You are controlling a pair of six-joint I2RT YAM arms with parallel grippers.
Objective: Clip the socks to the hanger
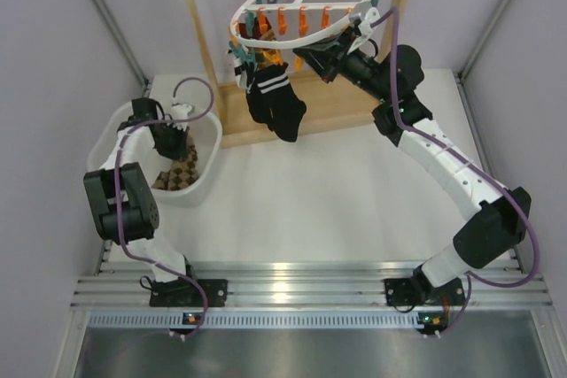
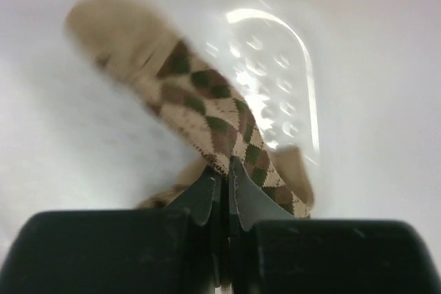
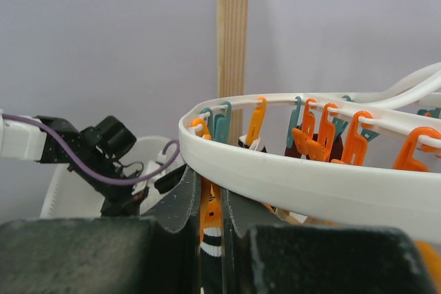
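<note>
A brown checkered sock rises slantwise out of my left gripper, which is shut on it inside the white basket. More of the sock shows below the left gripper in the top view. The white hanger carries orange and teal clips along its rim. My right gripper is shut at that rim, with an orange clip showing between its fingers; whether it grips rim or clip is hard to tell. Black socks with white stripes hang from the hanger's left end.
A wooden frame stands around the hanger, with its base board beneath. The white table is clear between the basket and the right arm.
</note>
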